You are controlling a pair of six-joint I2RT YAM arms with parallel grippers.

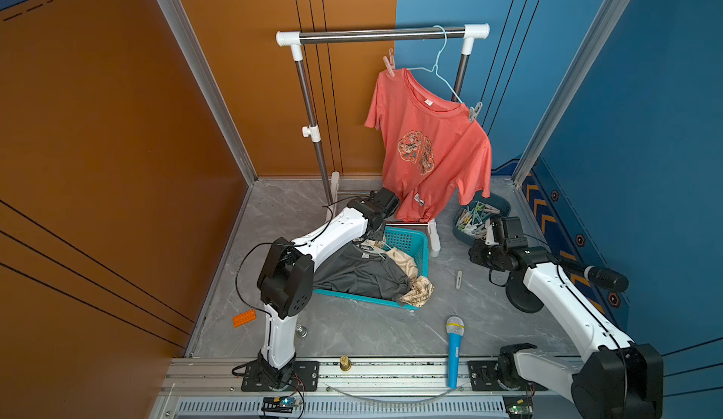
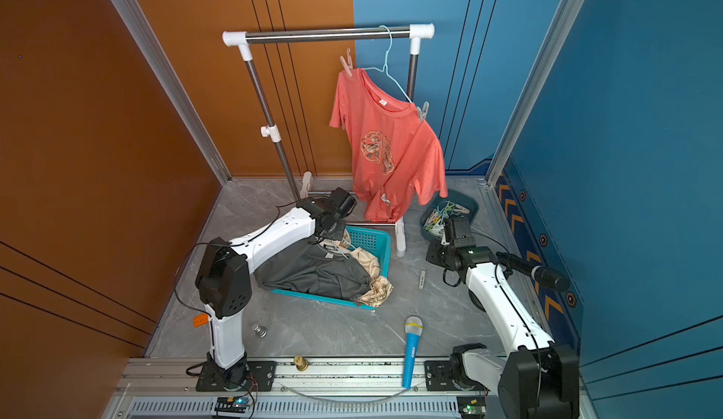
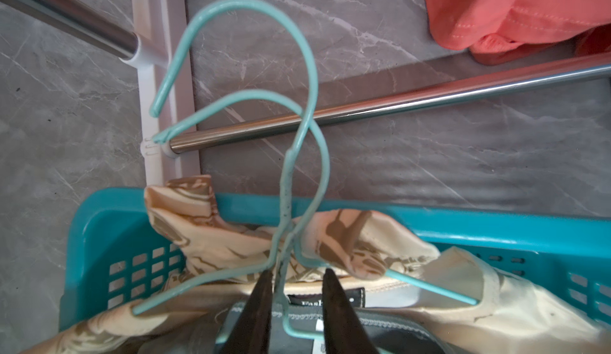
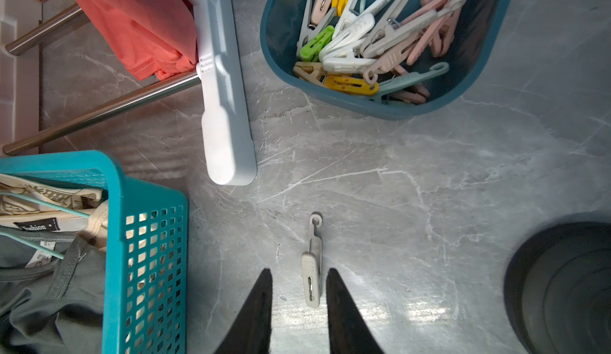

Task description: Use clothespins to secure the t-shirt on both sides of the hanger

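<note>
The red T-shirt [image 1: 425, 151] hangs on a mint hanger [image 1: 444, 80] from the rack, a pink clothespin [image 1: 389, 64] at its left shoulder, a grey one [image 1: 475, 112] at its right. My left gripper is over the teal basket [image 3: 490, 223], fingers apart around the upright wires of mint hangers [image 3: 305, 67] among beige and grey garments; whether it touches them is unclear. My right gripper hovers open above a loose grey clothespin [image 4: 310, 277] on the floor, beside the bin of clothespins [image 4: 483, 48].
The rack's lower bar [image 3: 445, 96] and white foot [image 4: 226, 156] border the basket. A blue microphone [image 1: 454, 351] lies in front, a dark round base [image 4: 553, 290] at the right. Floor around the loose clothespin is clear.
</note>
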